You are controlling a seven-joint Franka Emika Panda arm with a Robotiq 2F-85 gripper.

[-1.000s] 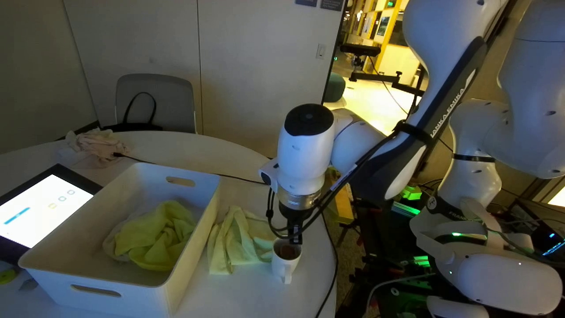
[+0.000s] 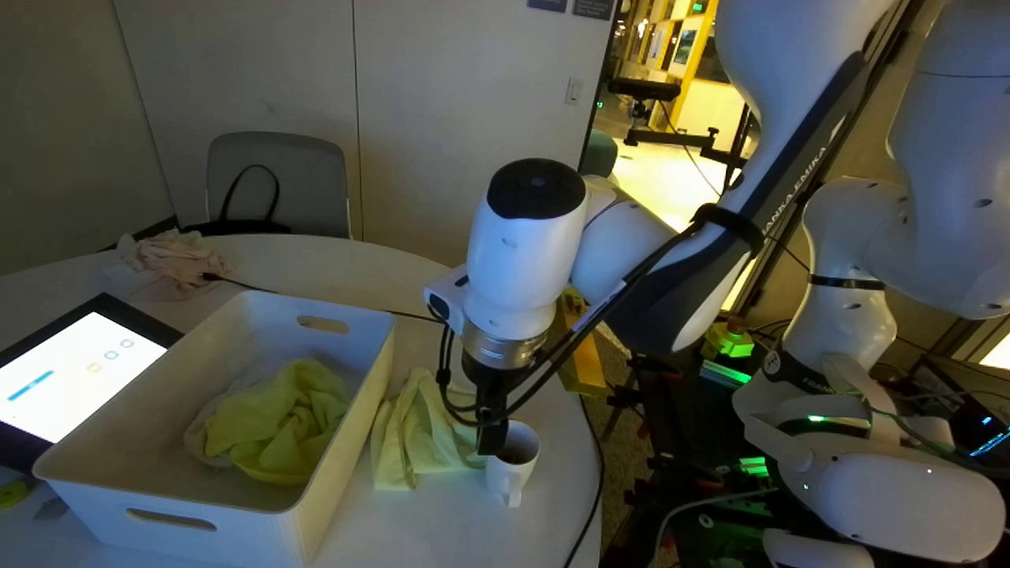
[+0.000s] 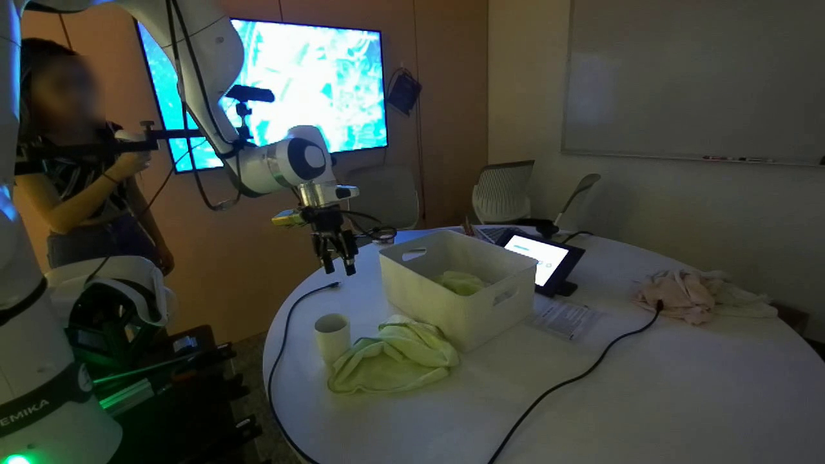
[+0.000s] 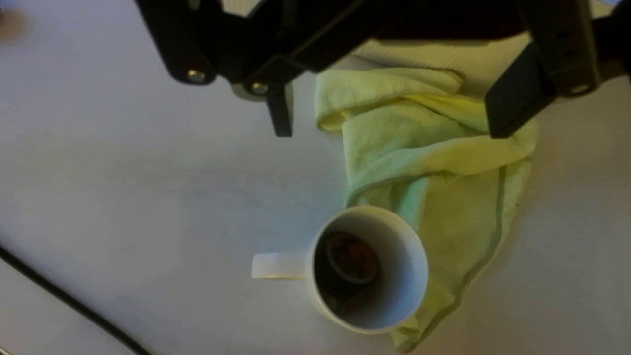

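My gripper is open and empty, its two dark fingers wide apart above the table. Beneath it in the wrist view lies a crumpled yellow-green cloth (image 4: pixel 426 139), with the gap between the fingers over the cloth's upper part. A white mug (image 4: pixel 408 266) stands upright against the cloth, its handle pointing left in that view; something dark and reddish sits inside it. From the second exterior view, the gripper (image 3: pixel 338 270) hangs clear of the mug (image 3: pixel 332 338) and the cloth (image 3: pixel 398 359). In the first exterior view the gripper (image 2: pixel 492 445) partly overlaps the mug.
Beside the cloth stands a white bin (image 2: pixel 346 440) with another yellow-green cloth (image 2: pixel 284 421) inside. A lit tablet (image 2: pixel 80 364) is beyond it, and pinkish cloth (image 3: pixel 680 294) lies farther off. A black cable (image 3: pixel 272 379) runs along the table edge.
My gripper has shifted left and toward the camera in the first exterior view, closer to the bin. Mug, cloths and bin have stayed in place.
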